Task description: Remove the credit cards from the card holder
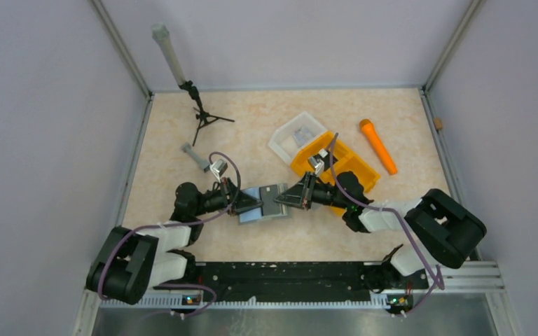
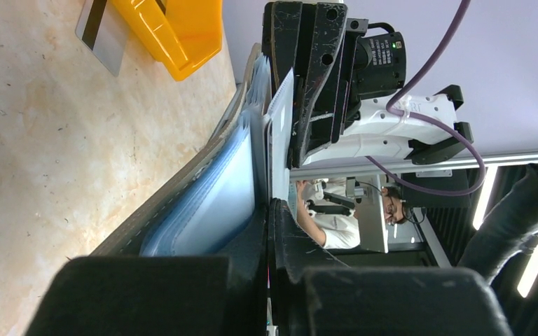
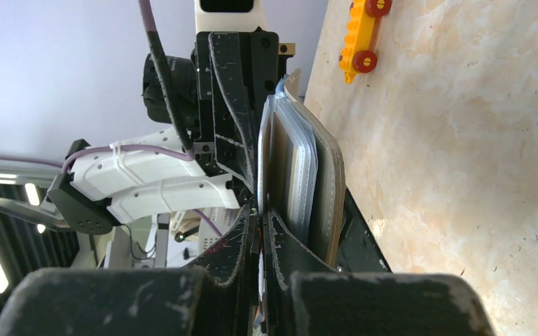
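Observation:
The card holder (image 1: 250, 213) lies open between my grippers, its bluish clear sleeves fanned in the left wrist view. A dark grey card (image 1: 270, 201) shows flat on it from above. My left gripper is shut at the sleeves' edge, with a thin sleeve running in between its fingertips. Facing it, my right gripper is shut with a thin pale edge between its fingers; whether that is card or sleeve, I cannot tell. Another card (image 2: 105, 36), silver with a dark stripe, rests on the table by the orange tray (image 2: 190, 35).
Behind the right gripper stand the orange tray (image 1: 354, 162) and a clear bin (image 1: 287, 143). An orange microphone (image 1: 378, 147) lies at the right, a grey one (image 1: 195, 157) at the left near a small tripod (image 1: 203, 117). A yellow toy with red wheels (image 3: 358, 38) sits on the table.

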